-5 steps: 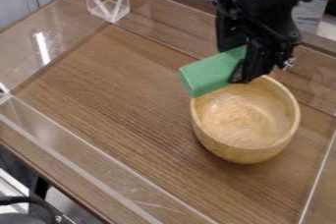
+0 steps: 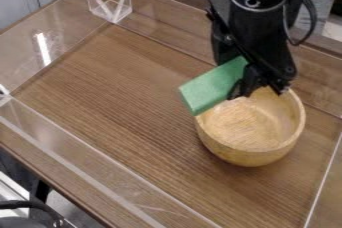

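Note:
My gripper (image 2: 242, 72), a large black assembly coming down from the top right, is shut on a green block (image 2: 207, 89). The block is held tilted above the left rim of a round tan bowl (image 2: 247, 133), which rests on the wooden surface at the right. The gripper's fingertips are mostly hidden behind the block and the gripper's own body.
The wooden table (image 2: 100, 112) is largely clear to the left. A small clear wire-like holder (image 2: 110, 5) stands at the back left. Clear edging runs along the left and front, with black cables at the lower left.
The gripper's body has tilted and come slightly forward and down, and the green block has shifted a little with it. The bowl looks unmoved.

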